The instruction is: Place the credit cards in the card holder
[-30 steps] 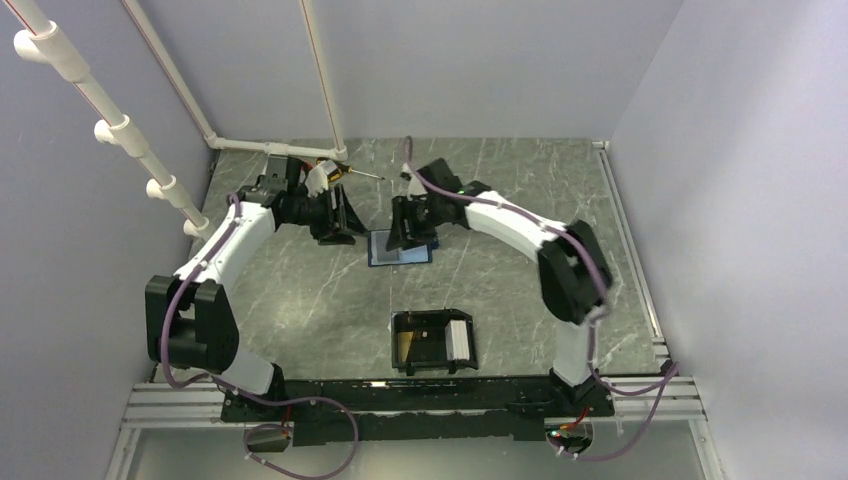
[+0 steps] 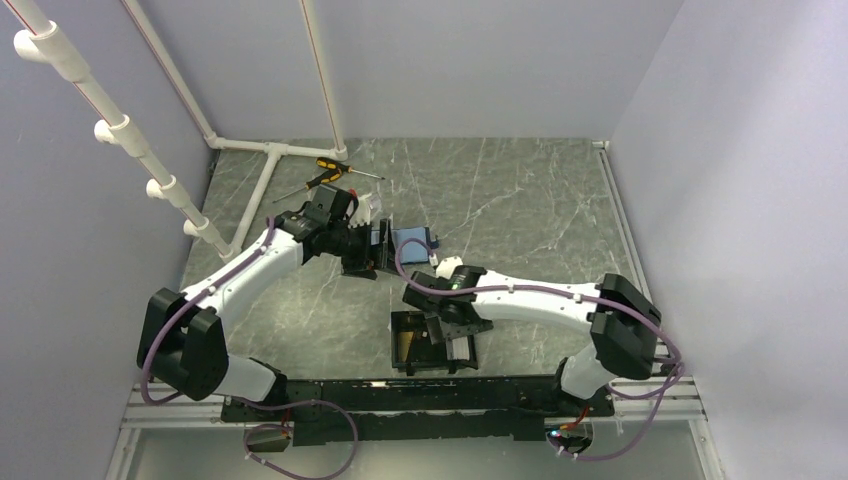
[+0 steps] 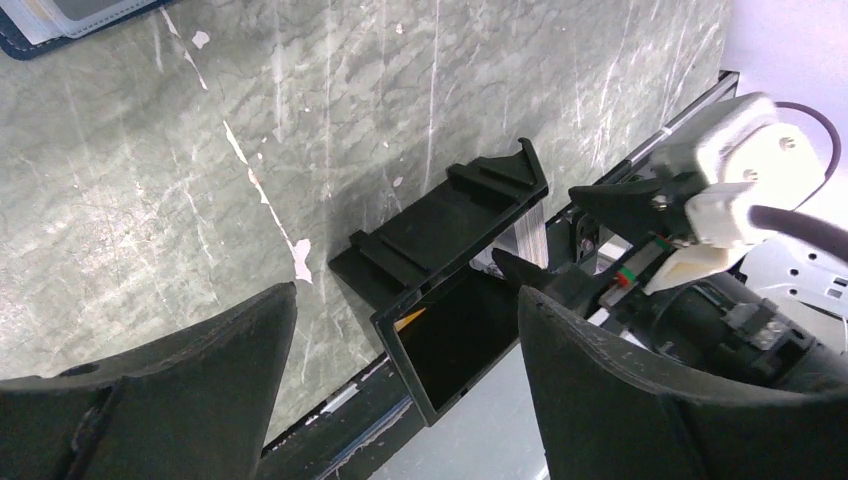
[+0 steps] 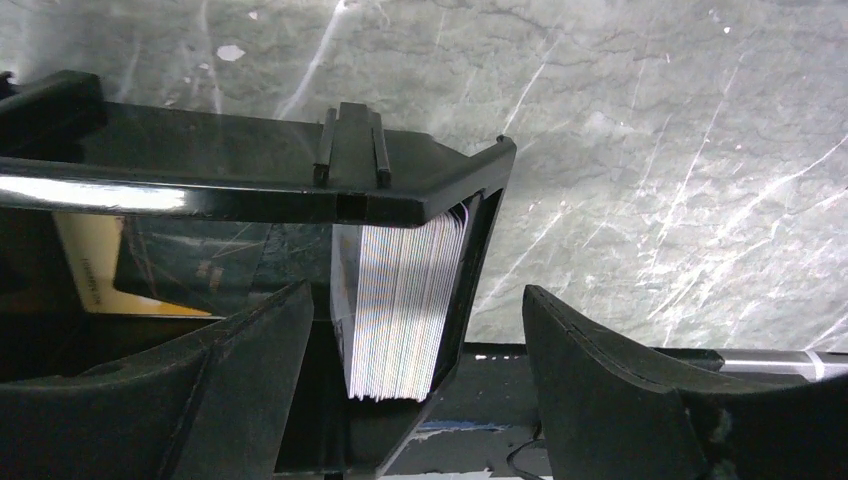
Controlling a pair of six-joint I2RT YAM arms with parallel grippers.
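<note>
In the right wrist view, a stack of white-edged cards [image 4: 405, 310] stands at the right end of a black box [image 4: 230, 205]. My right gripper is open above that stack, one finger on each side in view, with nothing gripped. A gold card [image 4: 95, 265] and a dark card [image 4: 190, 265] lie farther left in the box. The card holder [image 2: 411, 246], blue-edged with clear pockets, lies flat on the table and is partly covered by the left arm in the top view; its corner [image 3: 70, 20] shows in the left wrist view. My left gripper [image 2: 385, 250] is open and empty over it.
Two screwdrivers [image 2: 327, 175] with yellow-black handles lie at the back left beside white pipes [image 2: 262, 190]. The box sits close to the table's front edge. Right and back areas of the table [image 2: 540, 210] are otherwise bare.
From over the card holder, my right gripper has travelled toward the front and down to the black box. My left gripper has shifted right and forward, to the holder. The box and holder stay put.
</note>
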